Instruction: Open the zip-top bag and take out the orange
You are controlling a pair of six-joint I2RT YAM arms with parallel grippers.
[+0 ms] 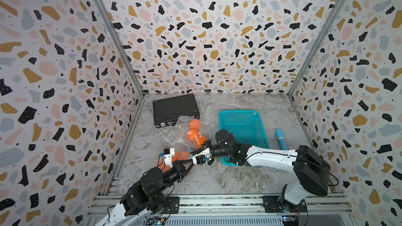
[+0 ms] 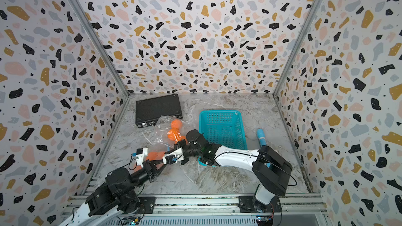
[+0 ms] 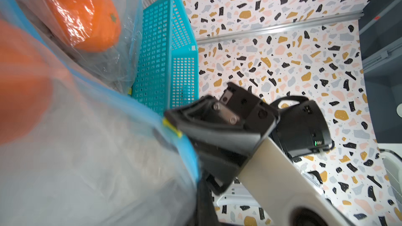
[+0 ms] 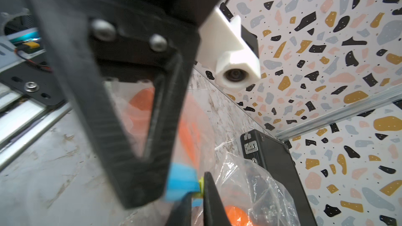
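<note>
A clear zip bag with blue seal and an orange blur inside point(image 3: 25, 92) stands raised between my grippers; a second bag with several oranges point(image 1: 195, 130) lies behind it, also seen close in the left wrist view. My left gripper point(image 1: 189, 162) is shut at the bag's top, mostly hidden in its own wrist view. My right gripper is shut on the bag's blue zip strip with its yellow slider, beside the left gripper.
A teal basket point(image 1: 261, 129) stands at right, with a blue cylinder point(image 1: 281, 140) beyond it. A closed black case point(image 1: 175, 108) lies at back left. The front centre of the marble table is bare.
</note>
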